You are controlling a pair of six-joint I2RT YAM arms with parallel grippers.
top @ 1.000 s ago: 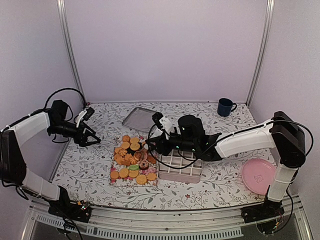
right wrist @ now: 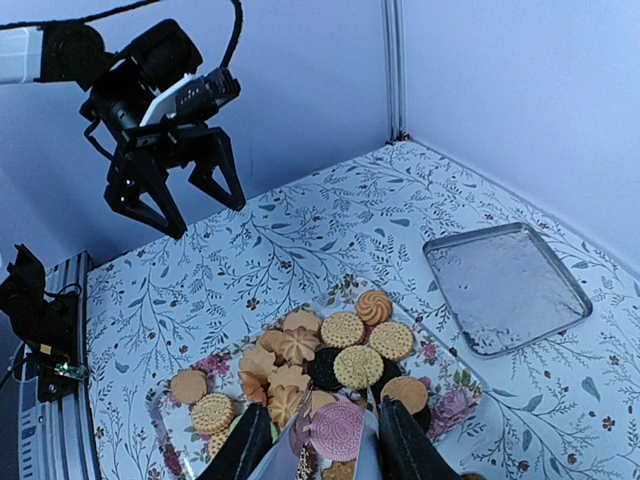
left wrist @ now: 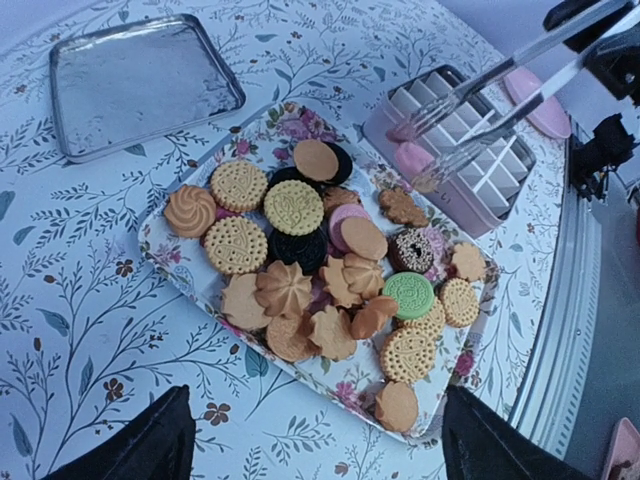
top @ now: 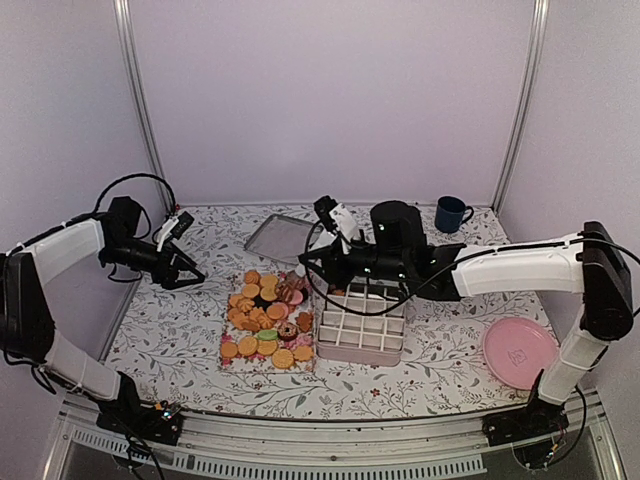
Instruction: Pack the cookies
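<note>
A floral tray [top: 230, 355] holds a pile of assorted cookies [left wrist: 236, 243], including a green one [left wrist: 407, 295]. The pink compartment box [top: 360, 353] stands right of it. My right gripper is over the box's left side and the tray's edge, its long clear fingers around a pink cookie [left wrist: 410, 158], seemingly holding it; whether it grips firmly is unclear. My left gripper [top: 185, 272] hangs open left of the tray, nothing between its fingers.
An empty metal tray [top: 280, 238] lies at the back, a blue mug [top: 450, 214] at back right, a pink plate [top: 518, 352] at front right. The table left of the cookies is clear.
My right gripper has risen and shifted slightly right from over the cookie tray toward the box. My left arm has moved very slightly.
</note>
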